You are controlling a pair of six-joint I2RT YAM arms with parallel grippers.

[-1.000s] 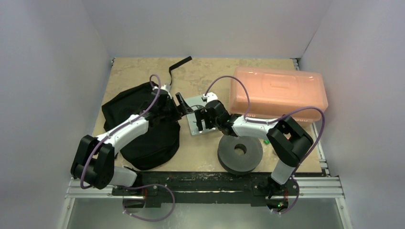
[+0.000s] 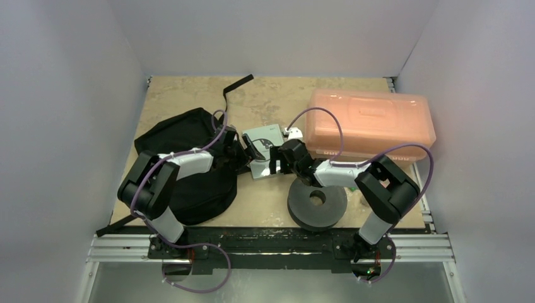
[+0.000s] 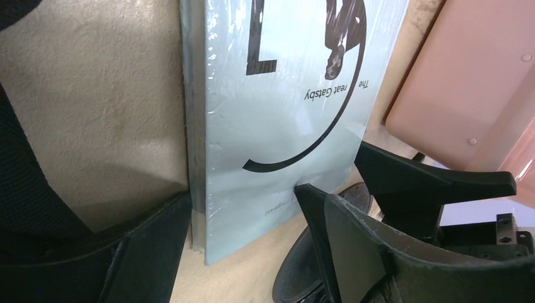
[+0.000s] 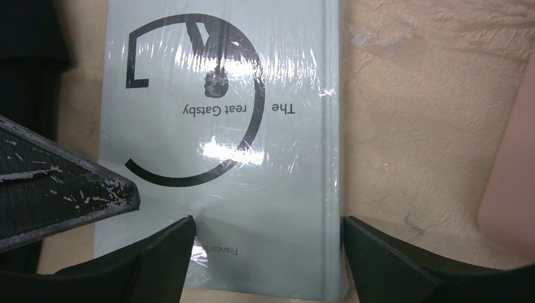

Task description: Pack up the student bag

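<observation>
The pale Great Gatsby book [image 2: 265, 137] lies flat on the table between the two arms, in shiny wrap. In the left wrist view, my left gripper is part open, one finger beside the page edge of the book [image 3: 277, 126] and the other over its cover. My right gripper also stands part open, with one finger over the cover and the other at the spine edge of the book [image 4: 290, 189]. Neither clearly grips it. The black bag [image 2: 211, 201] lies left of the book, partly under my left arm.
An orange translucent box [image 2: 372, 120] stands at the back right, close to the book. A dark grey ring [image 2: 299, 205] lies below my right arm. Bare table shows behind the book. The bag's strap [image 2: 238, 83] reaches towards the back.
My left gripper has moved right and down from the bag to the book. My right gripper has shifted right. The book has moved little, and the orange box has nudged slightly right.
</observation>
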